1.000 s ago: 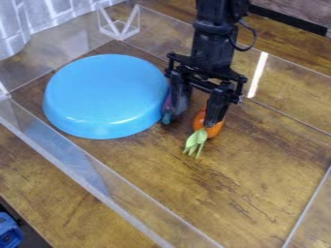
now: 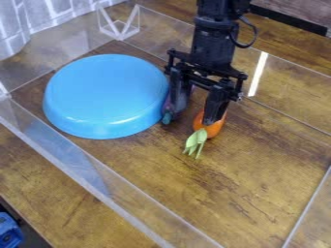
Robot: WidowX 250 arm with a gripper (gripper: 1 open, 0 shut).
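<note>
The black robot gripper (image 2: 204, 93) hangs from the top centre, low over the wooden tray floor. Directly under its right side lies an orange carrot (image 2: 211, 126) with pale green leaves (image 2: 195, 142) pointing toward the camera. A large blue round lid or plate (image 2: 104, 94) lies to the left, close to the gripper. A dark purple, slim object, partly hidden, is between the plate's right edge and the gripper. Whether the fingers are open or shut, or touching the carrot, I cannot tell.
Clear tray walls (image 2: 303, 203) edge the wooden surface. The front and right parts of the floor are mostly bare. A small blue object (image 2: 7, 232) lies outside at the lower left.
The gripper has shifted very slightly; otherwise the carrot, plate and surroundings look the same.
</note>
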